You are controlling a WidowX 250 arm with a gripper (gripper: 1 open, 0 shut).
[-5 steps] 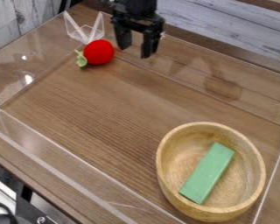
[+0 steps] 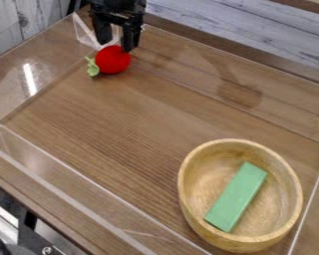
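Observation:
My black gripper (image 2: 121, 38) is at the top left, just above a red round object (image 2: 112, 60) with a green leafy end, which rests on the wooden table. Its fingers point down near the top of that object, open as far as the small view shows. A wooden bowl (image 2: 191, 194) at the lower right holds a green rectangular block (image 2: 237, 196).
A clear plastic item (image 2: 91, 30) lies behind the red object, partly hidden by the gripper. The middle of the table (image 2: 149, 129) is bare. Table edges run along the back and left.
My gripper has moved left from the upper middle to above the red object. The red object and the bowl with the block look unmoved.

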